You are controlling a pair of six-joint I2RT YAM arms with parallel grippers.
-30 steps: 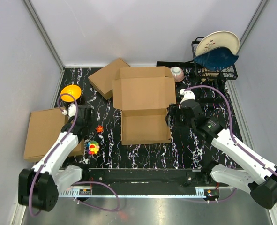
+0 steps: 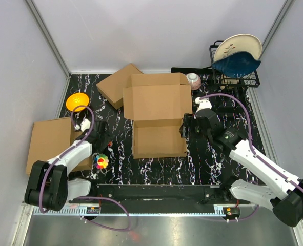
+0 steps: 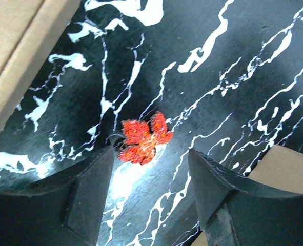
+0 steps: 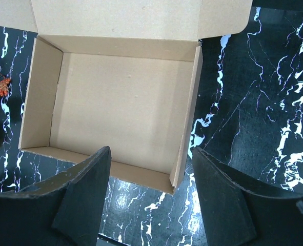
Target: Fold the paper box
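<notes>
The brown paper box point(image 2: 159, 138) stands mid-table with its lid point(image 2: 157, 102) laid open toward the back; the part of its inside that I see is empty. Beside its right wall, in the top view, is my right gripper point(image 2: 184, 132). In the right wrist view the box's near right corner lies between and beyond the open fingers, untouched. My left gripper is open over the table left of the box. A small red-orange leaf-like thing point(image 3: 143, 139) shows in its gap, resting on the marble top; I cannot tell whether a finger touches it.
A flower-shaped toy point(image 2: 101, 161) lies nearer the front. Flat cardboard boxes lie at the left point(image 2: 48, 143) and at the back point(image 2: 113, 87). There is a yellow bowl point(image 2: 77, 101) at back left and a dish rack point(image 2: 238, 80) at back right.
My left gripper has moved right and slightly toward the front, now over the red-orange thing, which was in plain sight before. The right arm and the box have stayed still.
</notes>
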